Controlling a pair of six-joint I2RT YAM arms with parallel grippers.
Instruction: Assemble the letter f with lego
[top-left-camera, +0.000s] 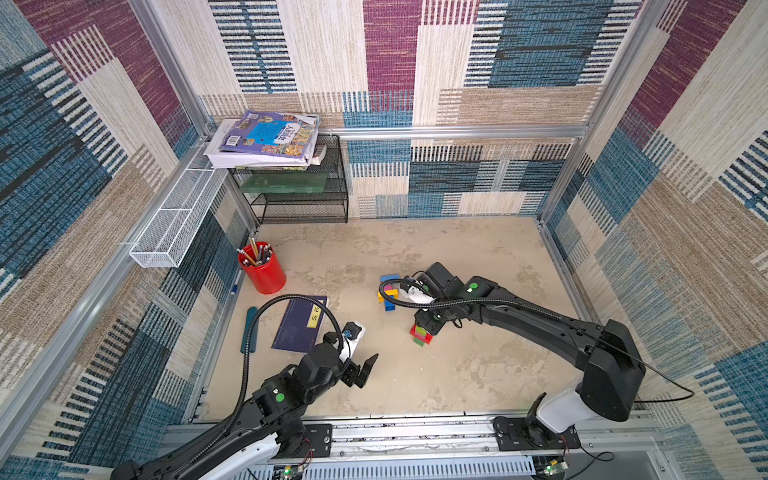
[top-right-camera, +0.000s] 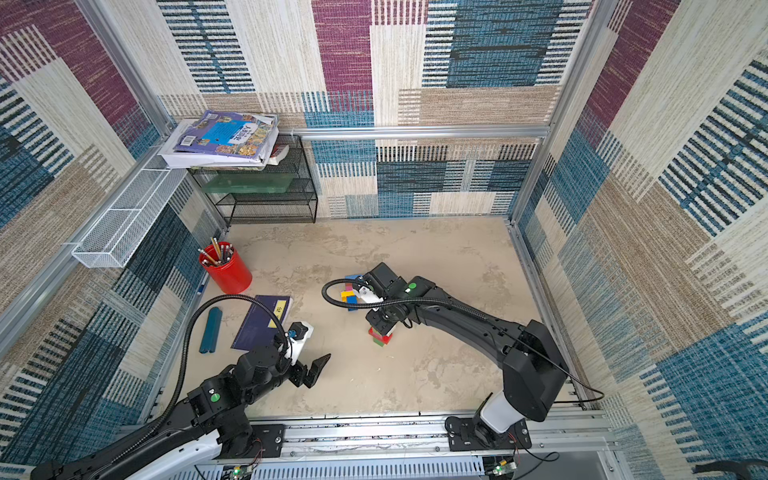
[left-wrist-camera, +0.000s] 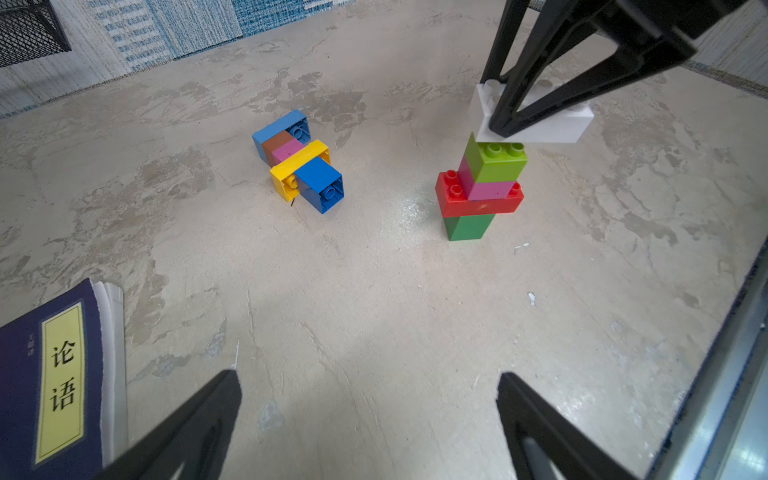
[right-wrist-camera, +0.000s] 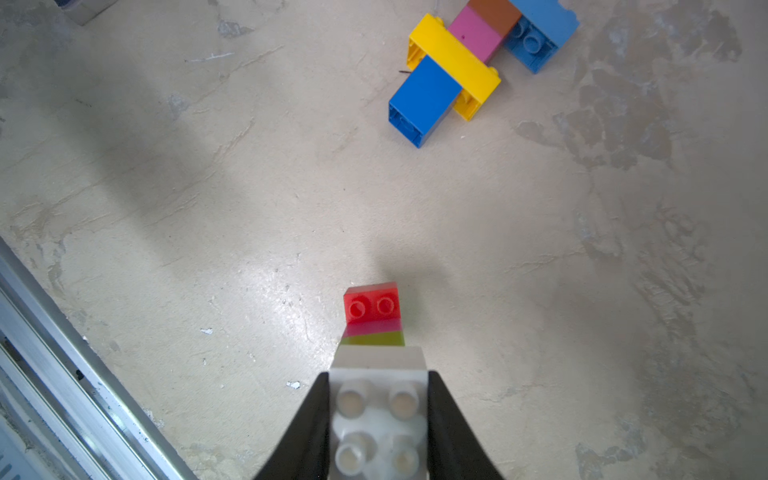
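My right gripper is shut on a white brick (left-wrist-camera: 549, 125), held at the top of an upright stack: green (left-wrist-camera: 468, 228), red (left-wrist-camera: 480, 206), pink (left-wrist-camera: 488, 190) and lime (left-wrist-camera: 496, 166) bricks. Whether the white brick is seated on the lime one I cannot tell. A second group lies left of the stack in the left wrist view: light blue (left-wrist-camera: 280, 128), brown, pink, yellow (left-wrist-camera: 300, 156) and blue (left-wrist-camera: 320, 188) bricks. My left gripper stands open and empty, low near the front left, apart from the stack.
A dark blue book (top-left-camera: 292, 328), a teal case (top-left-camera: 248, 328) and a red pencil cup (top-left-camera: 266, 276) are on the left. A wire shelf (top-left-camera: 292, 208) with books stands at the back. The table's right side (top-left-camera: 504, 368) is clear.
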